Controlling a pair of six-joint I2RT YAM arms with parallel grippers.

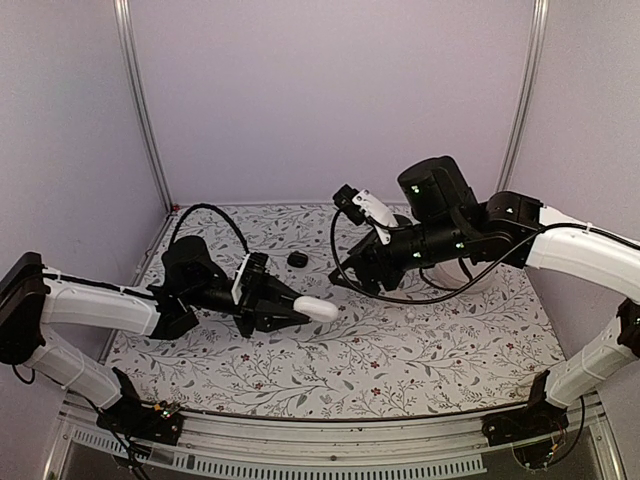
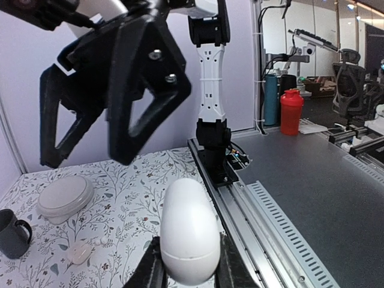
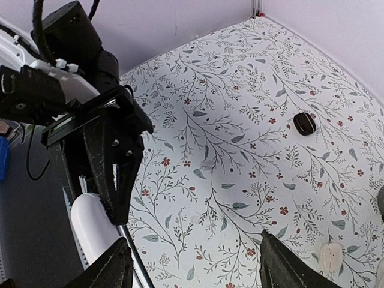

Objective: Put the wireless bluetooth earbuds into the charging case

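My left gripper (image 1: 295,312) is shut on a white oval charging case (image 1: 318,308), held above the front middle of the table; it fills the bottom centre of the left wrist view (image 2: 189,234). In the right wrist view the case (image 3: 96,231) stands at the lower left, its lid looking closed. My right gripper (image 1: 350,275) is open above and to the right of the case, apart from it, with nothing seen between its fingers. Small white pieces (image 2: 101,240), possibly earbuds, lie on the table near a pale pink object (image 2: 78,252).
A small black box (image 1: 297,259) lies at the back middle. A dark mug (image 2: 15,237) and a round pale lidded container (image 2: 65,198) stand on the right side, partly behind my right arm in the top view. The patterned table (image 1: 240,380) is clear at the front.
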